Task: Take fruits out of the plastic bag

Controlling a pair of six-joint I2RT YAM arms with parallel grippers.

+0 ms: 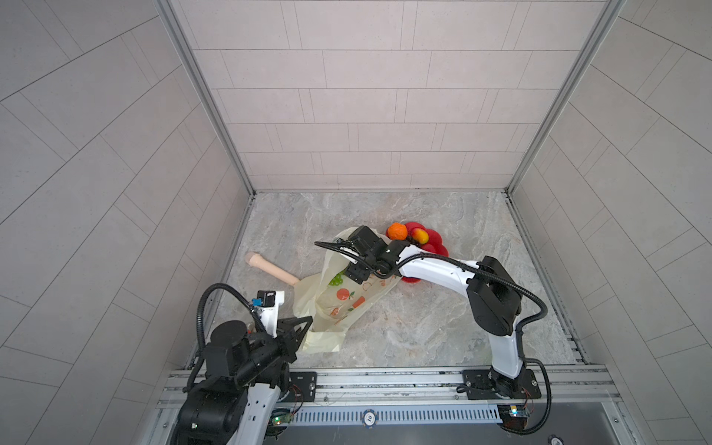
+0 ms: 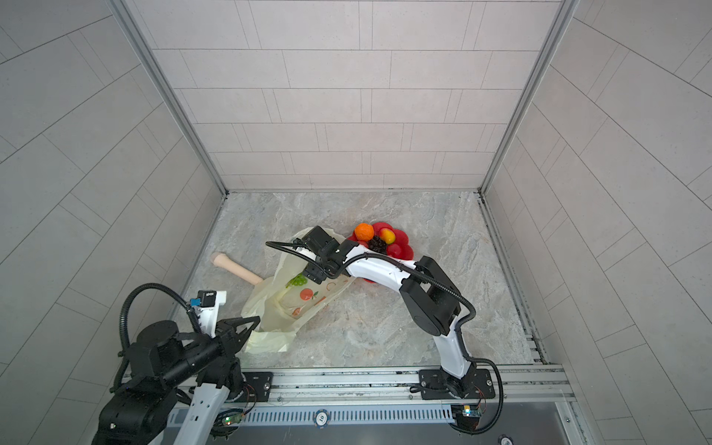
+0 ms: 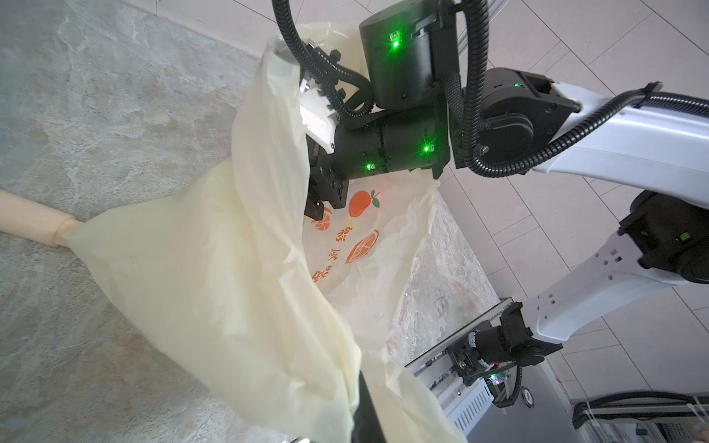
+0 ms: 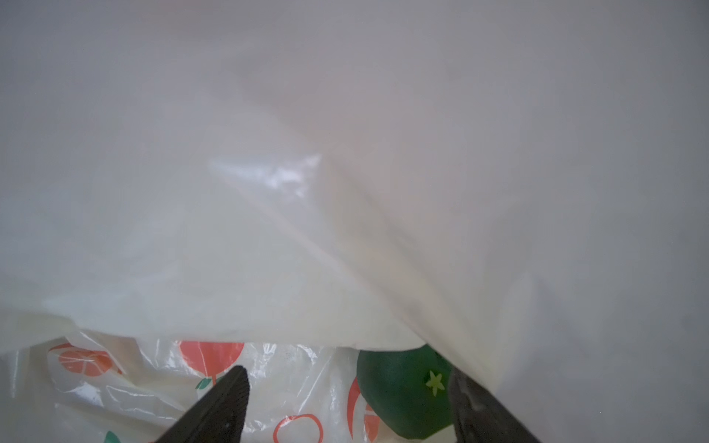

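Note:
The cream plastic bag (image 1: 319, 311) lies mid-table, its upper part lifted around my right gripper, whose open fingertips are inside it, either side of a dark green round fruit (image 4: 402, 391) with a small star-shaped stem. Folded plastic hangs over that fruit. Some green (image 1: 337, 279), likely fruit or print, shows left of the right gripper in the top views. My left gripper (image 1: 304, 323) is shut at the front left, at the bag's near end; in the left wrist view bag plastic covers its fingertips, so what lies between them is hidden.
A red plate (image 2: 400, 237) with an orange (image 2: 363, 231), a yellow fruit (image 2: 387, 236) and dark grapes (image 2: 376, 244) sits behind my right arm. A pale wooden rolling-pin-like object (image 1: 267, 265) lies left of the bag. The back and right of the table are otherwise clear.

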